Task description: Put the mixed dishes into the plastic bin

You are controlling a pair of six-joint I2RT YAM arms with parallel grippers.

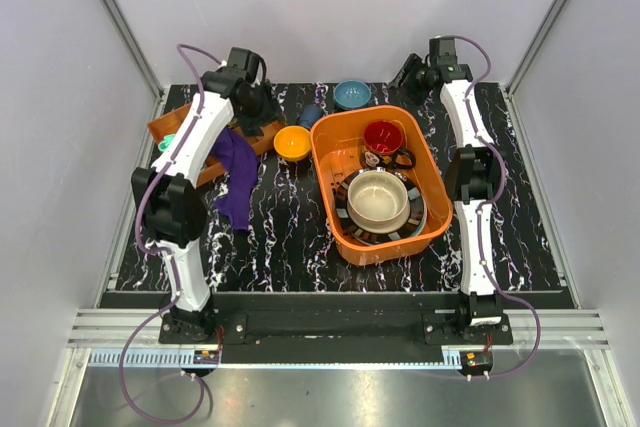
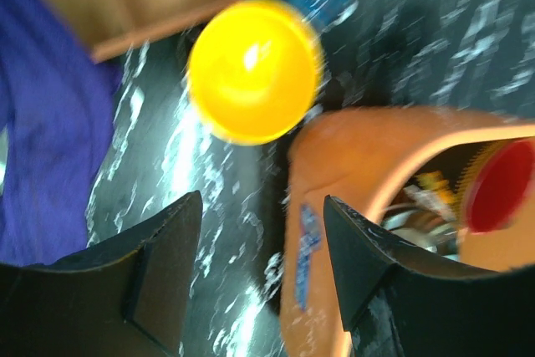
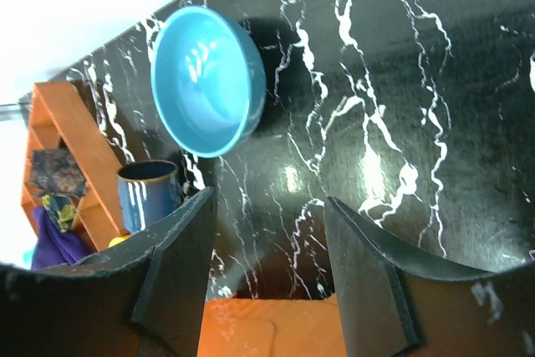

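Note:
An orange bin point(image 1: 435, 197) holds a cream bowl point(image 1: 378, 191), plates and a red bowl point(image 1: 384, 133) beside dark mug-like shapes. A yellow bowl point(image 2: 251, 64) sits left of the bin, below my left gripper, whose fingers stand apart with nothing between them. A blue bowl point(image 3: 201, 77) stands behind the bin, with a blue mug point(image 3: 146, 198) to its left. My right gripper is open and empty near the blue bowl, at the back right.
A wooden organizer point(image 1: 161, 127) with a purple cloth point(image 1: 238, 187) draped from it occupies the left. The dark marble table point(image 1: 280, 257) is clear at the front left.

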